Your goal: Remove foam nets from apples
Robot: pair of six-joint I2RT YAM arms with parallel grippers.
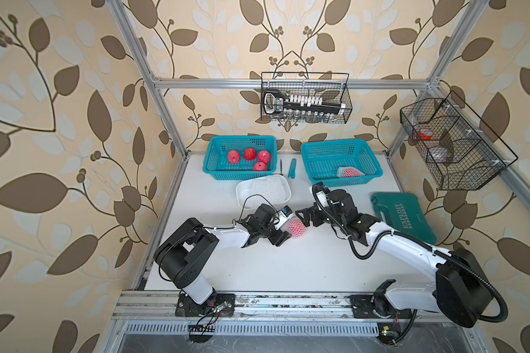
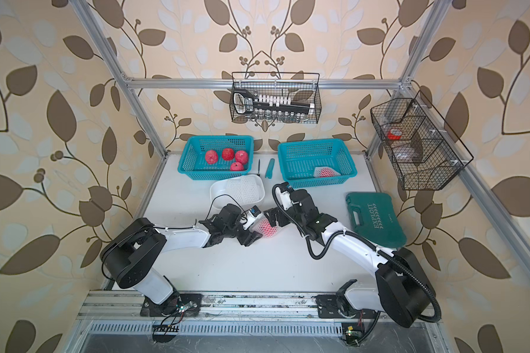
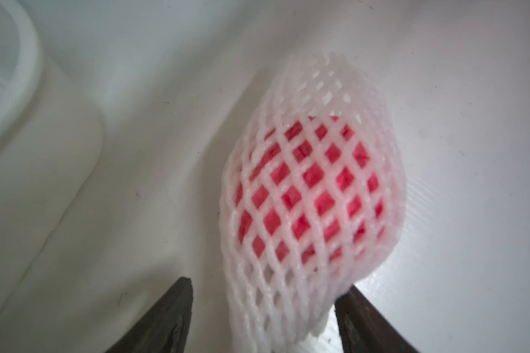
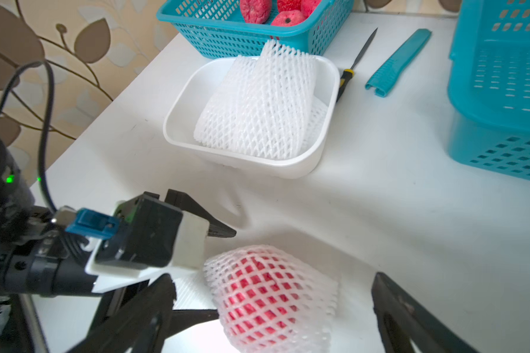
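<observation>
A red apple in a white foam net (image 3: 312, 194) lies on the table between the grippers. My left gripper has its part-open fingers either side of the net's loose near end in the left wrist view. My right gripper stands open above and right of the netted apple, fingers apart. In the back-left teal basket (image 1: 218, 171) lie several bare red apples. The back-right teal basket (image 1: 316, 175) holds another netted apple (image 1: 351, 173).
A white container (image 4: 312, 156) with empty foam nets sits just behind the grippers. A knife-like tool (image 4: 354, 61) and a teal handle (image 4: 397, 61) lie between the baskets. A green case (image 1: 403, 214) is at the right; the front table is clear.
</observation>
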